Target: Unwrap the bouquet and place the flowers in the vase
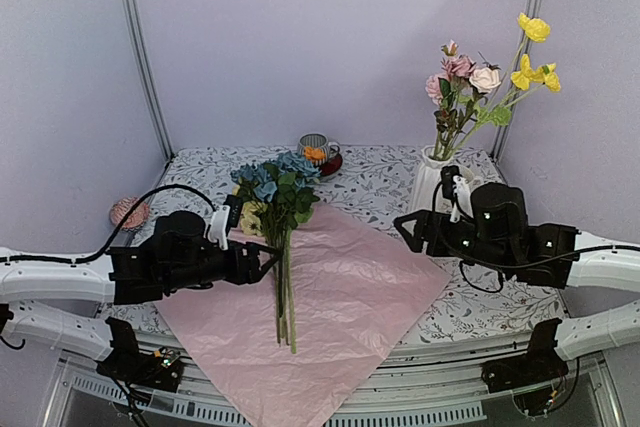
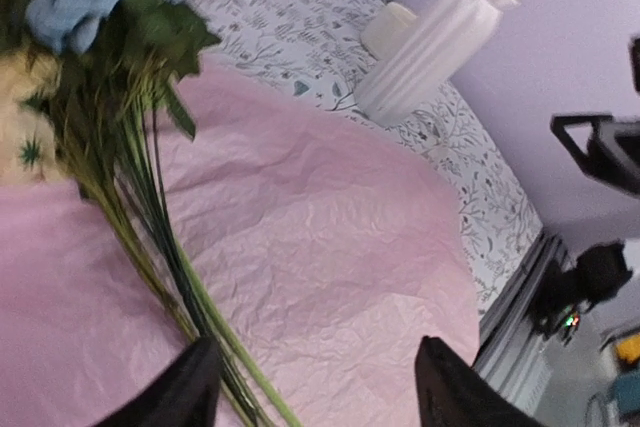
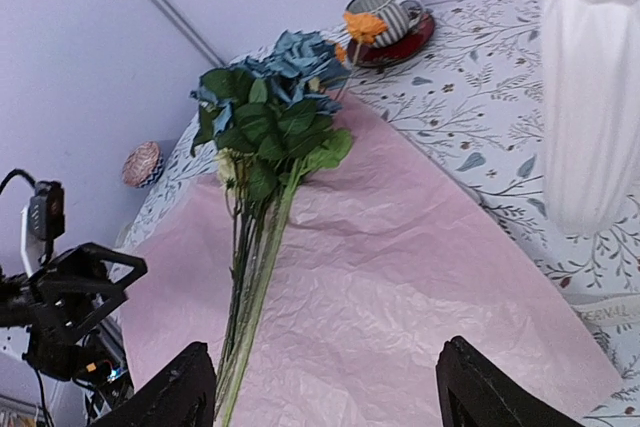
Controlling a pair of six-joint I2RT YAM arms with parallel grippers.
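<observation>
Blue flowers with green leaves lie on the pink paper, their long stems pointing toward the front. In the top view my left gripper is right at these stems; its fingers stand apart. The left wrist view shows the stems passing beside the left finger, unclamped as far as I can see. The white ribbed vase holds pink, white and yellow flowers. In front of it, my right gripper stands open and empty, partly covering the vase in the top view.
A striped cup on a red saucer stands at the back. A white pot is next to the vase. At the far left lies a woven ball-shaped object. The paper's right half is bare.
</observation>
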